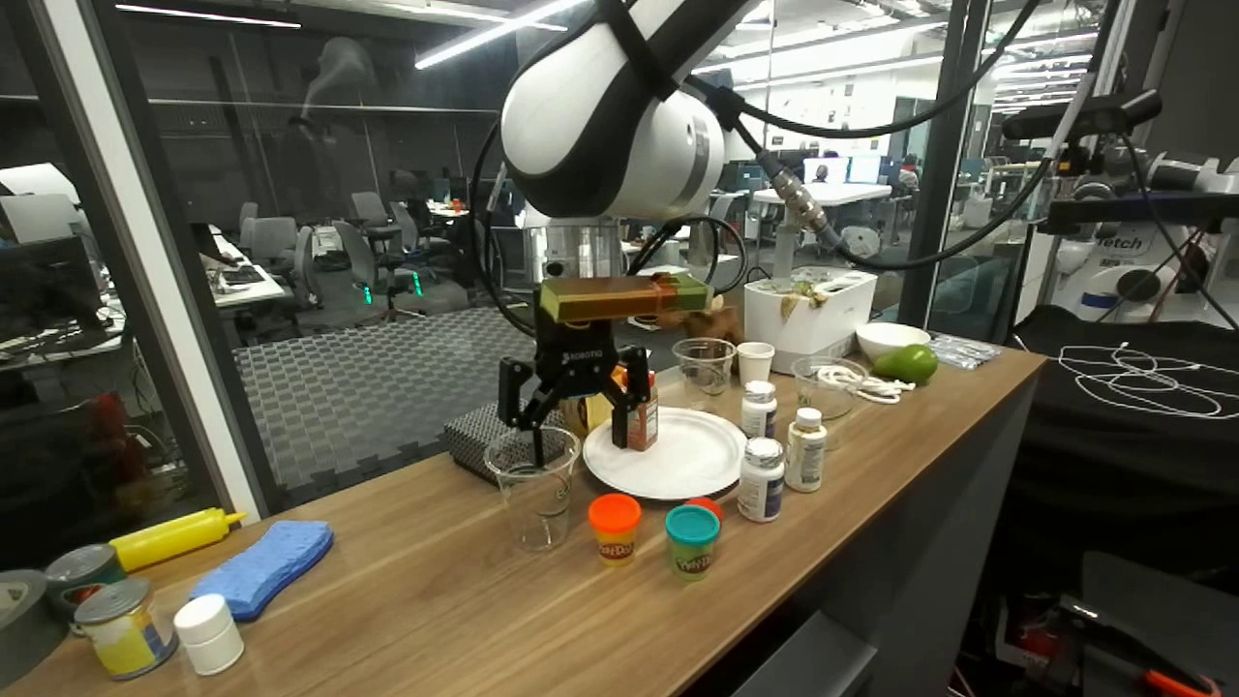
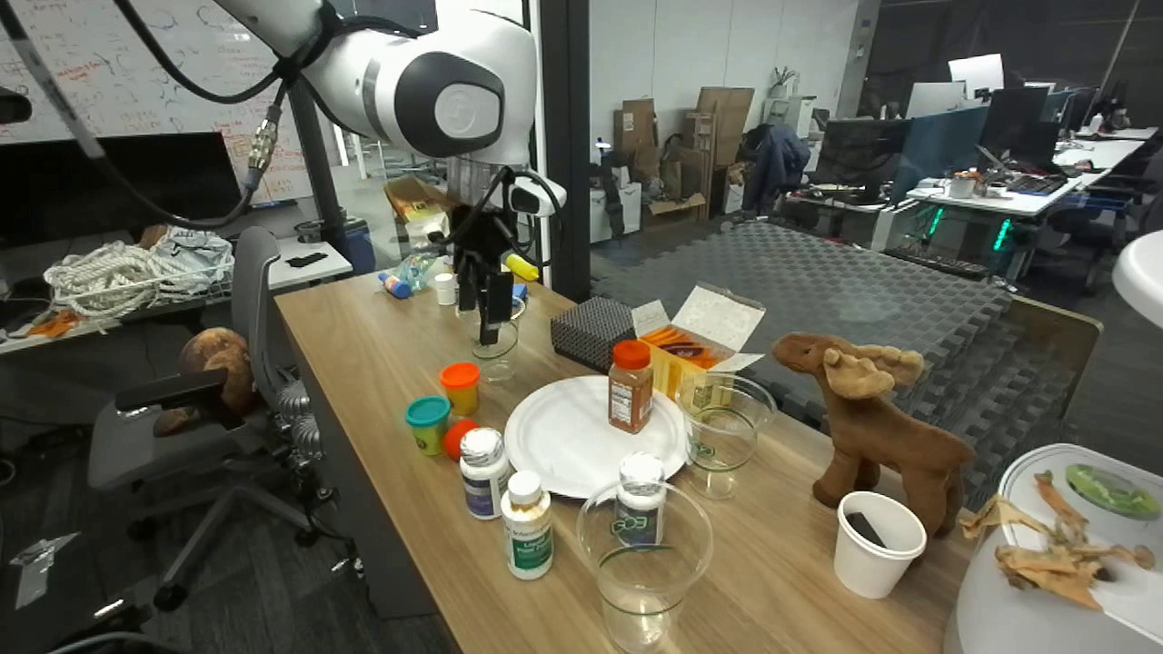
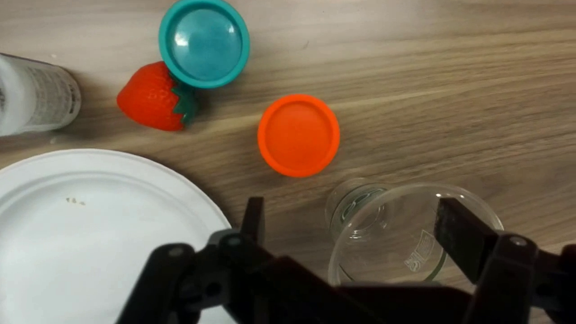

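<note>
My gripper [image 1: 578, 441] is open and points down at the rim of a clear plastic cup [image 1: 536, 505]. In the wrist view, one finger [image 3: 465, 237] overlaps the cup's mouth. The other finger [image 3: 252, 221] is outside the cup, between it and the white plate [image 3: 108, 243]. Nothing is held. Whether either finger touches the cup wall cannot be told. The cup stands upright on the table, left of the plate in exterior view 1. Close by are an orange-lidded Play-Doh tub [image 3: 298, 136] and a teal-lidded tub [image 3: 205, 44].
A red-lidded spice bottle [image 2: 630, 387] stands on the plate. A toy strawberry [image 3: 154, 97] touches the teal-lidded tub. Several pill bottles [image 1: 762, 478], a black box [image 2: 591, 332] and more clear cups [image 2: 643, 561] surround the plate. Bare table lies between the cup and the blue sponge [image 1: 265, 565].
</note>
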